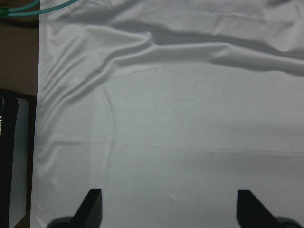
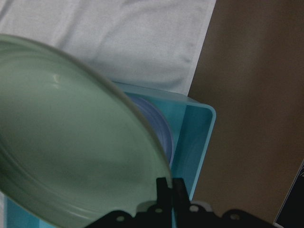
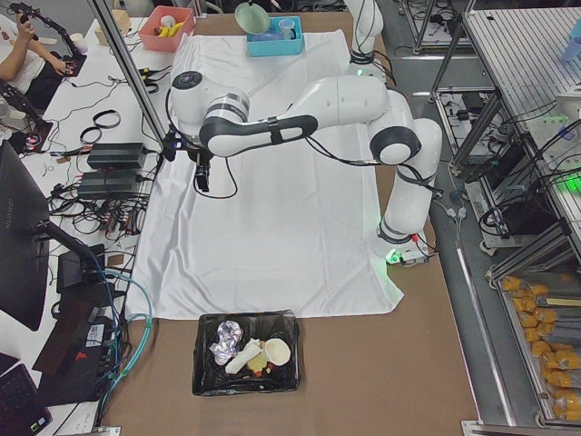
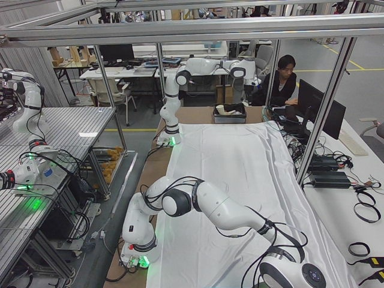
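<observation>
My right gripper is shut on the rim of a pale green plate (image 2: 71,128), also seen at the top of the camera left view (image 3: 250,16). The plate hangs over a blue bin (image 2: 192,142), partly covering a blue round item (image 2: 156,121) inside. My left gripper stands open above the white cloth (image 1: 180,114), with nothing between its fingers.
A black tray (image 3: 209,381) with foil and pale items sits beyond the cloth on the brown board. A red bin (image 3: 154,41), cables and monitor (image 3: 23,245) line one side. The cloth's middle is clear.
</observation>
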